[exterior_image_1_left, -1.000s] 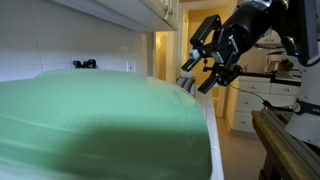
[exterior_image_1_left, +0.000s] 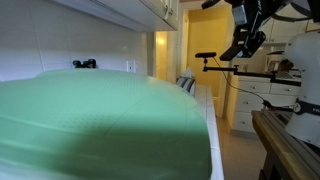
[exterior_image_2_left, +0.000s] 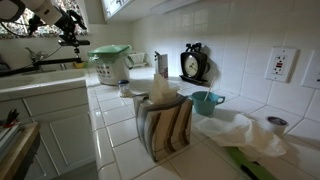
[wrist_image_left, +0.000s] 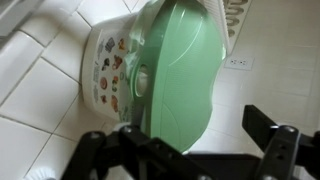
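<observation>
A green-lidded container (exterior_image_2_left: 108, 65) stands on the tiled counter at the back left in exterior view 2. Its green lid (exterior_image_1_left: 105, 115) fills much of exterior view 1. From the wrist, its white wall with small coloured pictures (wrist_image_left: 107, 70) shows beside the lid. My gripper (exterior_image_2_left: 78, 32) is raised in the air to the left of the container. Exterior view 1 has the gripper (exterior_image_1_left: 232, 28) at the upper right, beyond the lid. The fingers stand open, with two black fingers (wrist_image_left: 268, 135) apart and nothing held between them.
A striped tissue box (exterior_image_2_left: 162, 128) with white paper in its top is on the counter. Around it are a teal cup (exterior_image_2_left: 206, 103), a white cloth (exterior_image_2_left: 240, 133), a metal tin (exterior_image_2_left: 276, 125) and a green-handled item (exterior_image_2_left: 248, 163). A black round object (exterior_image_2_left: 194, 65) stands by the wall.
My gripper has risen and moved right in exterior view 1, away from the lid's edge. The lid stays where it was.
</observation>
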